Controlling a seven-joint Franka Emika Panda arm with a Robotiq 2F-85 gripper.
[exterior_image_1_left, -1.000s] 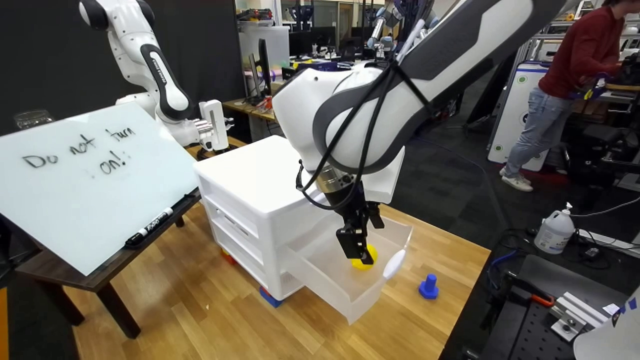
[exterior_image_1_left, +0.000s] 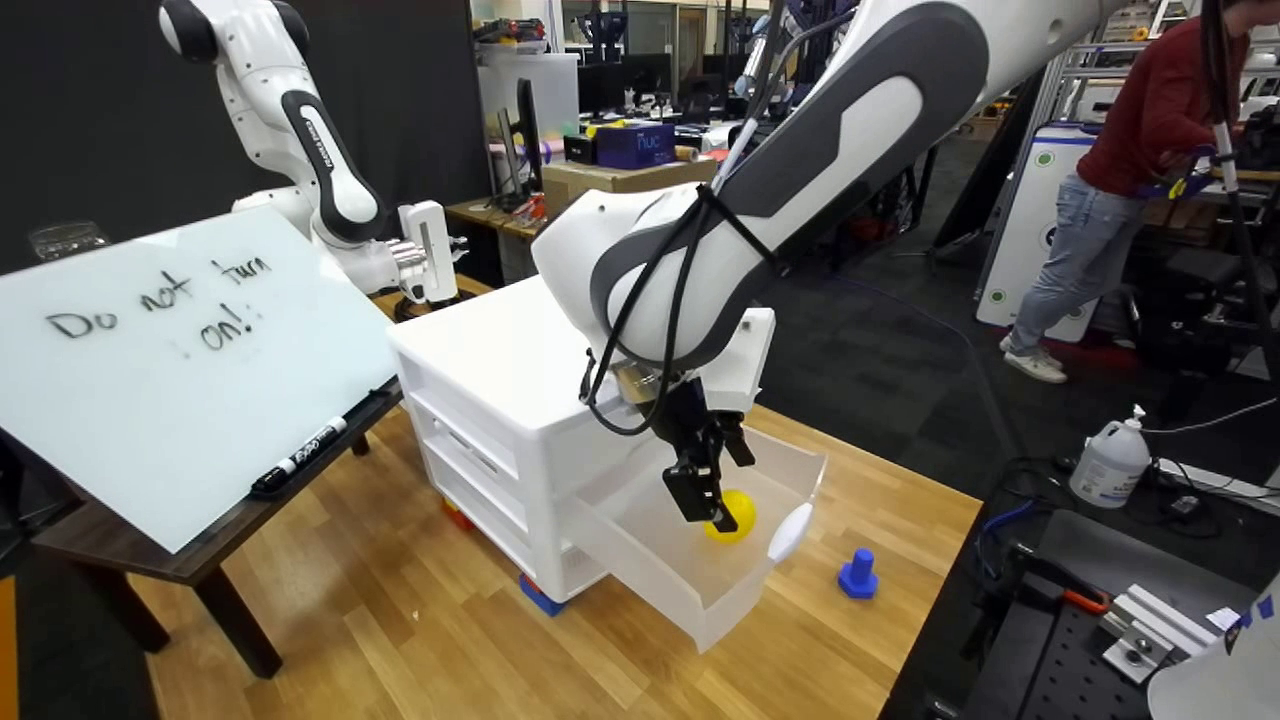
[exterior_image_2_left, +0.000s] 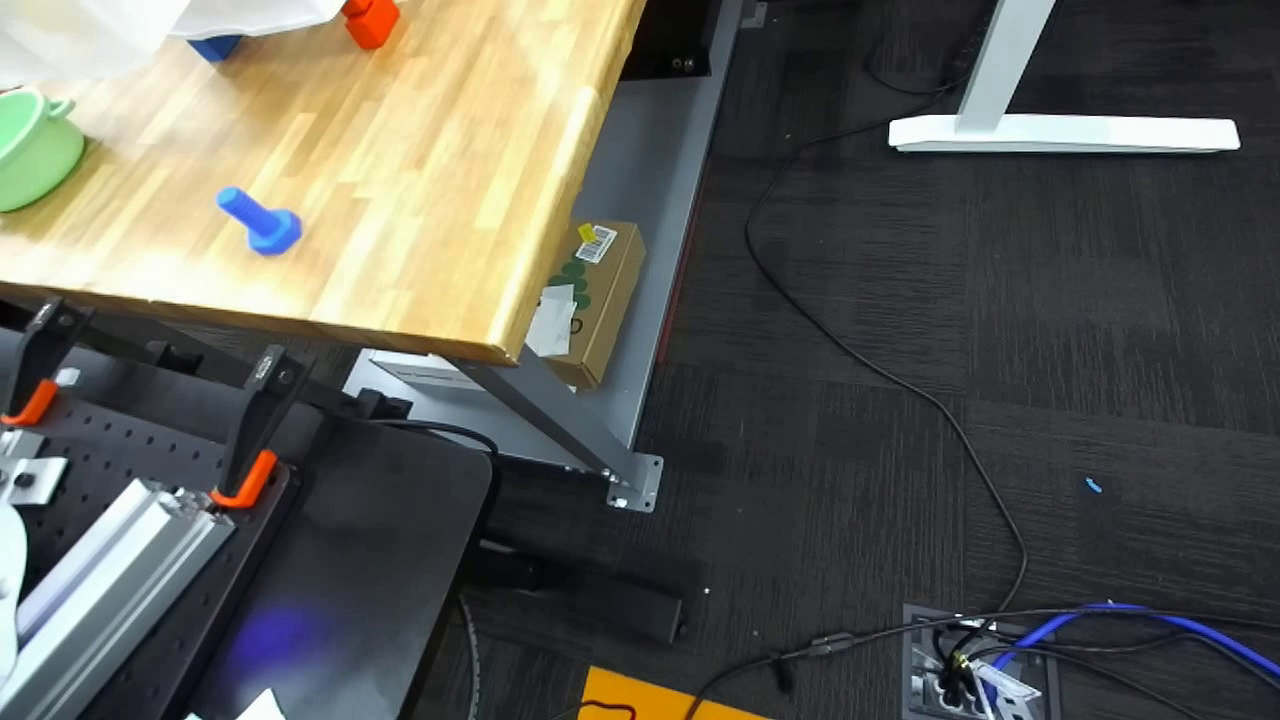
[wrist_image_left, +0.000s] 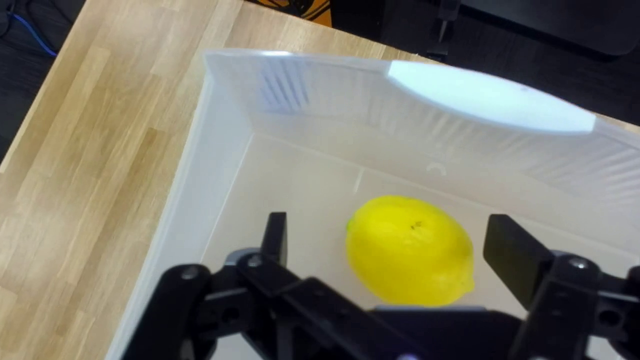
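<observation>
A yellow lemon (wrist_image_left: 411, 252) lies on the floor of the translucent pulled-out drawer (wrist_image_left: 288, 174). In exterior view 1 the lemon (exterior_image_1_left: 739, 517) shows partly behind my gripper (exterior_image_1_left: 710, 490), which hangs over the drawer. The wrist view has my gripper open, one finger on each side of the lemon with clear gaps. Whether the fingertips reach down to its height, I cannot tell. The drawer (exterior_image_1_left: 642, 564) juts out of a white drawer unit (exterior_image_1_left: 498, 348) on the wooden table.
A blue bolt-shaped piece (exterior_image_1_left: 858, 576) stands on the table beyond the drawer's white handle (exterior_image_1_left: 789, 533). Left of the unit, a whiteboard (exterior_image_1_left: 180, 360) leans on a small dark stand. A green pot (exterior_image_2_left: 36, 150) appears in exterior view 2.
My gripper and arm have shifted slightly left in exterior view 1, and the wrist tilts differently. More of the lemon is uncovered there; drawer and lemon look nearly unmoved.
</observation>
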